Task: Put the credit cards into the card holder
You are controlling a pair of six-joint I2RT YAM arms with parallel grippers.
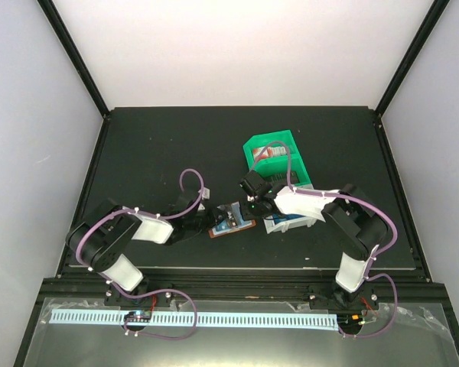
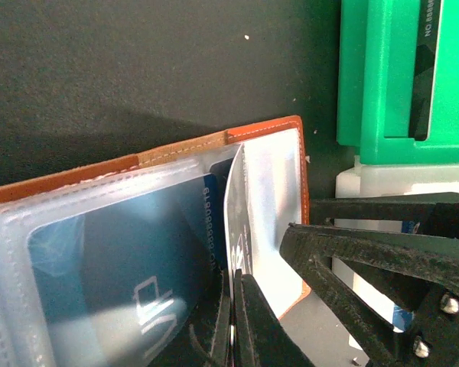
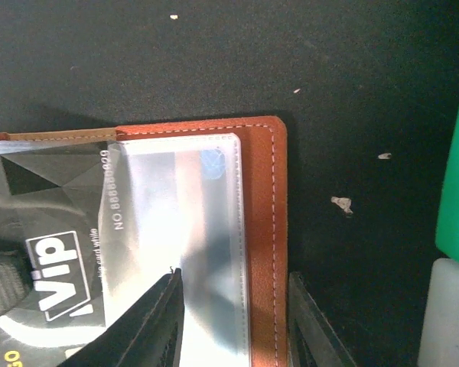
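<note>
The brown-edged card holder (image 1: pixel 233 220) lies open on the dark table between both arms. In the left wrist view its left sleeve holds a dark blue card (image 2: pixel 115 267). My left gripper is shut on a thin black VIP card (image 3: pixel 57 267), seen nearly edge-on from that wrist. The card's right edge, with its printed number, appears just under the mouth of the clear right sleeve (image 3: pixel 191 206). My right gripper stands part open over the holder's right brown border (image 3: pixel 262 229), one finger on each side. How firmly it touches is unclear.
Close on the right are a green tray (image 1: pixel 297 148) with cards in its compartments and a white container (image 1: pixel 291 223) below it. The right arm reaches over them. Bare table stretches behind and left of the holder.
</note>
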